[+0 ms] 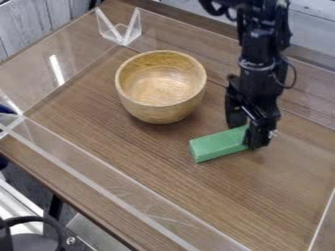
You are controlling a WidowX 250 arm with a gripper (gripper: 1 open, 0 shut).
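The gripper (246, 132) of the black arm reaches down from the top right, low over the right end of a green block (214, 146) that lies on the wooden table (92, 176). Its dark fingers overlap that end of the block; whether they touch it, and how far apart they stand, is hard to tell in the blurred camera view.
A round wooden bowl (160, 83) sits left of the arm. A clear folded plastic object (118, 27) lies at the back left. Black cables lie in the lower left corner. The table's front and right are clear.
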